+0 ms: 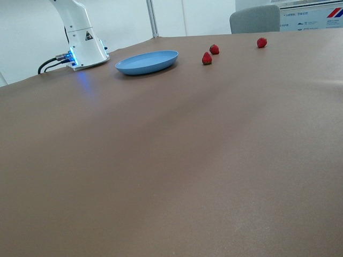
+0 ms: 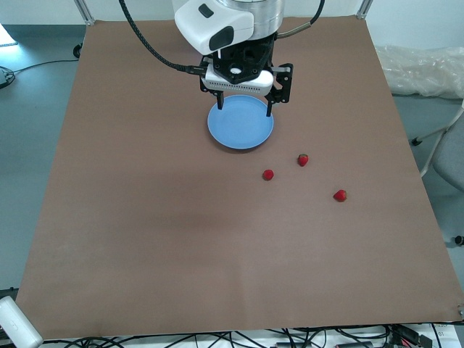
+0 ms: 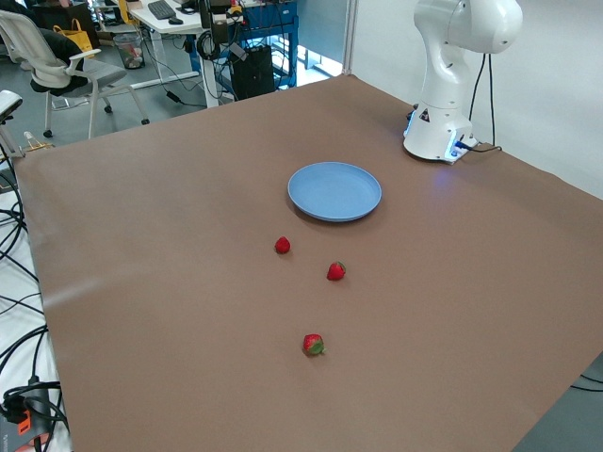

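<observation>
In the left view my gripper hangs above the back part of the blue plate, its two black fingers wide apart with nothing seen between them. Three strawberries lie apart on the table in front and to the right of the plate. The top view shows the plate at the far side of the table with the strawberries beside it; the right view shows the plate empty and the three berries.
The brown table is otherwise clear. The arm's white base stands at the table's edge. Cables run along one edge, and a grey chair stands beyond the table.
</observation>
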